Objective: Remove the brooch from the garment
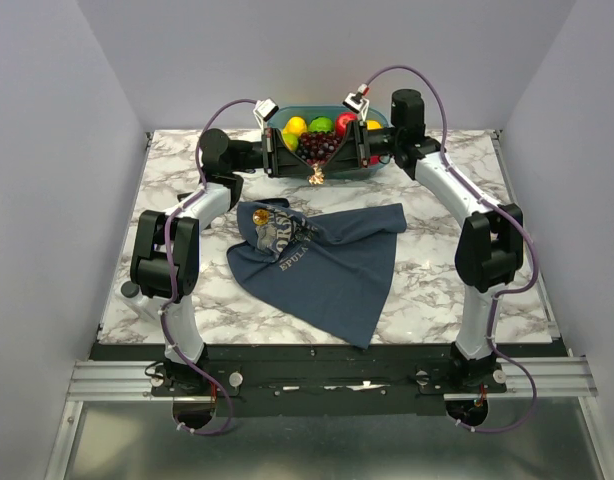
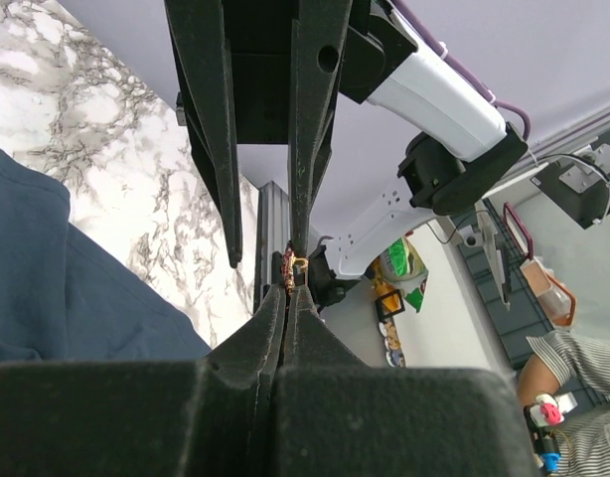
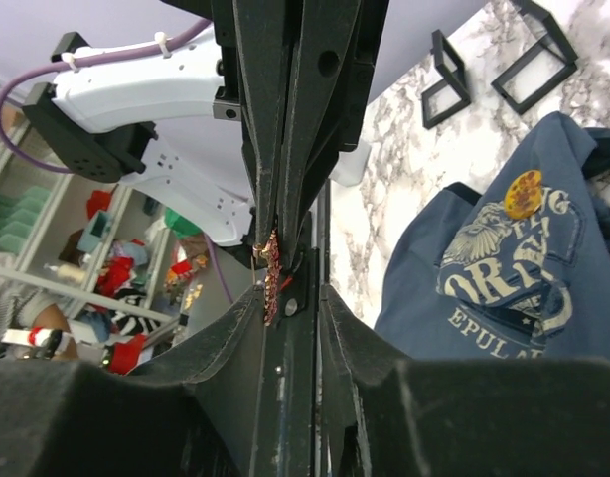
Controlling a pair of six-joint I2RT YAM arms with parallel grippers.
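A small gold-and-red brooch point(image 1: 316, 175) is up in the air between my two grippers, clear of the garment. My left gripper is shut, with the brooch point(image 2: 292, 268) at its fingertips. Facing it, my right gripper has a visible gap between its fingers; the brooch point(image 3: 272, 273) sits beside the tip of one of them, and I cannot tell if they touch. The dark blue garment point(image 1: 337, 270) lies spread on the table below, with lettering and a round yellow brooch point(image 1: 261, 216) still on its folded upper left part.
Behind the grippers stands a teal basket point(image 1: 283, 111) of fruit. A white bottle point(image 1: 137, 298) stands at the left edge. Small black frames point(image 3: 533, 75) stand on the marble table. The table's right side is clear.
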